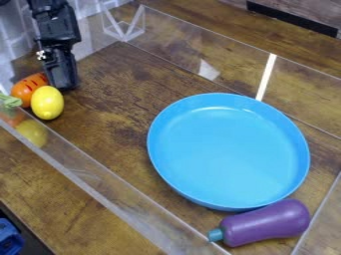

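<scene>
My dark gripper reaches down at the upper left, just above and behind an orange carrot with a green top; whether its fingers touch the carrot is unclear, and how far apart they stand is hard to tell. A yellow lemon sits just in front of the carrot. A large blue plate fills the right middle. A purple eggplant toy lies at the lower right, below the plate.
Clear walls edge the wooden work area. A dark blue object is partly visible at the bottom left, outside the wall. The wood between lemon and plate is free.
</scene>
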